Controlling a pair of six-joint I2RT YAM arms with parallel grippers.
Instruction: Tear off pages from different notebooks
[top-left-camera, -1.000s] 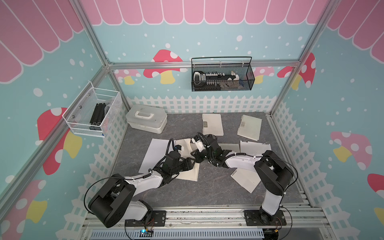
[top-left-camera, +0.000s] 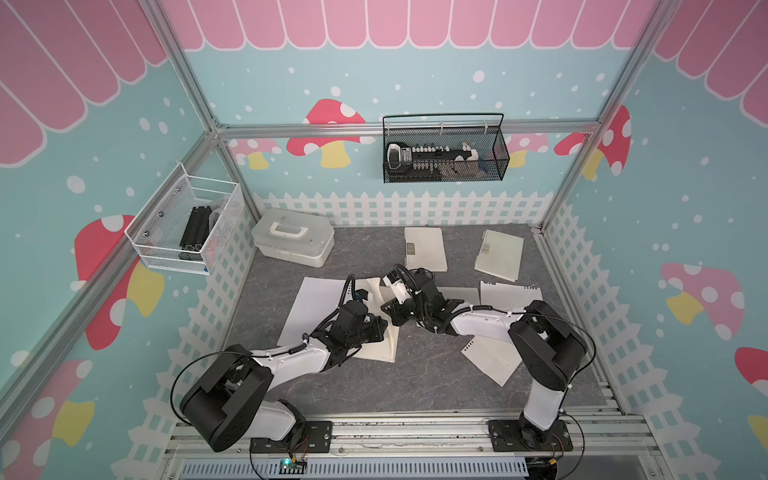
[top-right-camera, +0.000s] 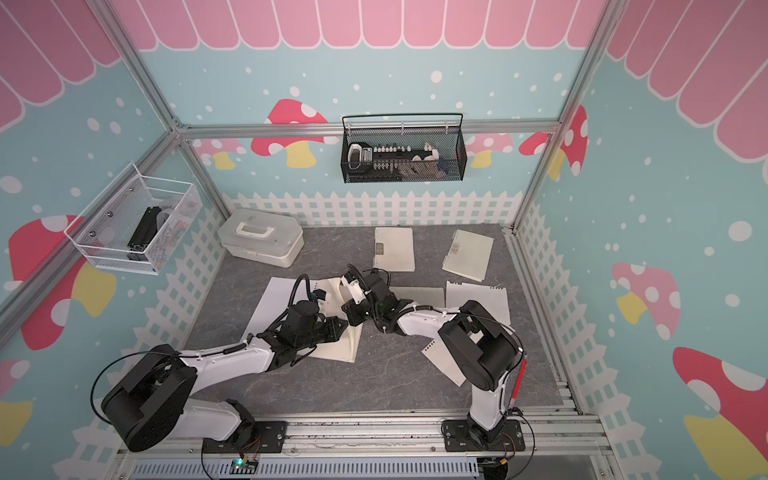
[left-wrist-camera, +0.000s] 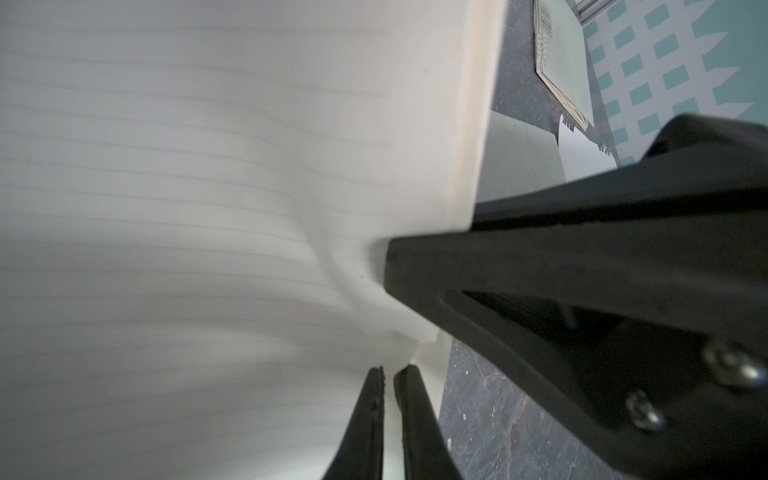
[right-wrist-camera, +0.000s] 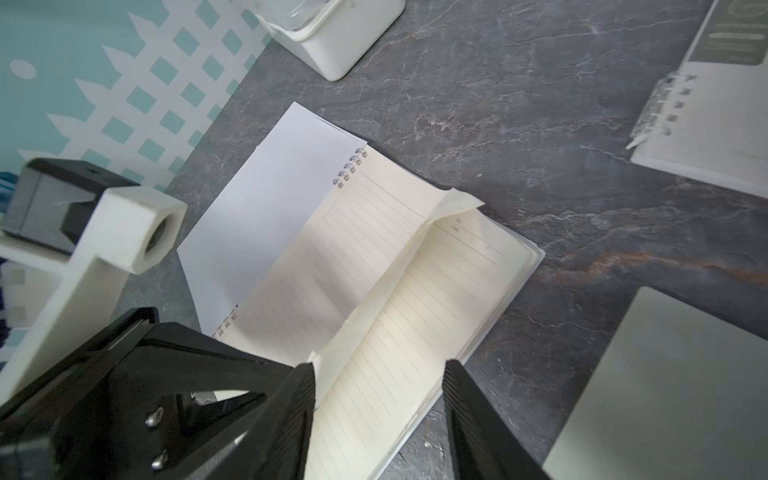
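Observation:
The open spiral notebook (right-wrist-camera: 456, 280) lies front left of centre, its white cover (right-wrist-camera: 264, 200) folded out to the left. One lined page is lifted, its right edge curling up as a cream strip (right-wrist-camera: 376, 300). In the left wrist view my left gripper is shut at that curled page's edge, the paper thin at its fingertips. From the right, my right gripper hangs over the same notebook, its fingers apart with nothing seen between them. Its black side (left-wrist-camera: 496, 264) overlaps the page in the left wrist view; whether they touch I cannot tell.
Two closed notebooks (top-left-camera: 425, 249) (top-left-camera: 499, 256) lie at the back. Torn-edged sheets (top-left-camera: 512, 294) (top-left-camera: 493, 360) and a grey-green notebook (right-wrist-camera: 680, 392) lie on the right. A white box (top-left-camera: 293, 237) stands back left. Bare table spreads in front of the notebook.
My left arm has shifted slightly right and back toward the notebook's right edge. The curled page stands up more along its right side. The right arm looks still.

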